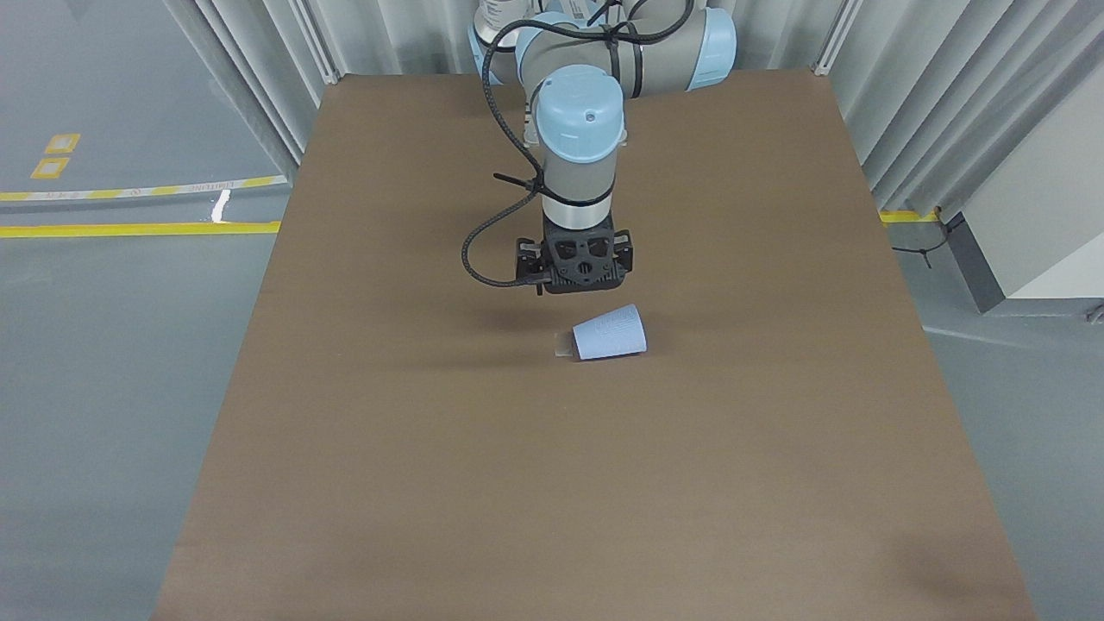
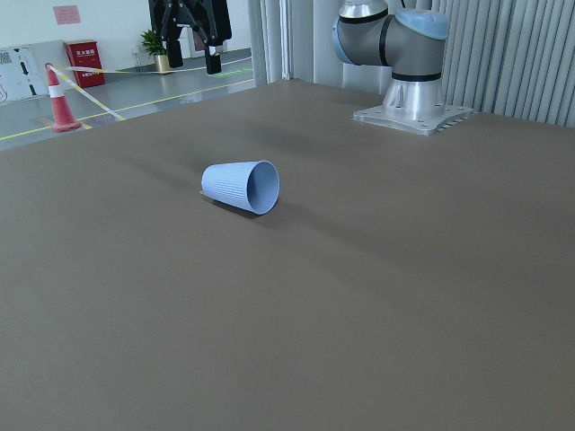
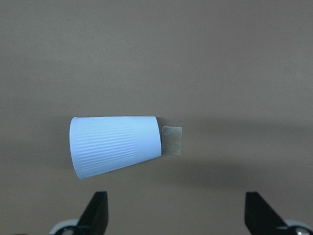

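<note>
A light blue ribbed cup (image 1: 608,333) (image 2: 235,185) (image 3: 112,142) lies on its side on the brown tabletop (image 1: 590,486). A small clear patch (image 3: 171,140), perhaps tape, is beside its narrow end. My black gripper (image 1: 574,274) (image 2: 190,56) hangs above the table, behind the cup in the front view, with its fingers wide open and nothing between them in the wrist view.
The tabletop is otherwise bare, with free room all round the cup. Behind the table hangs a grey curtain (image 1: 404,36); a white block (image 1: 1040,197) stands on the floor to the right, off the table.
</note>
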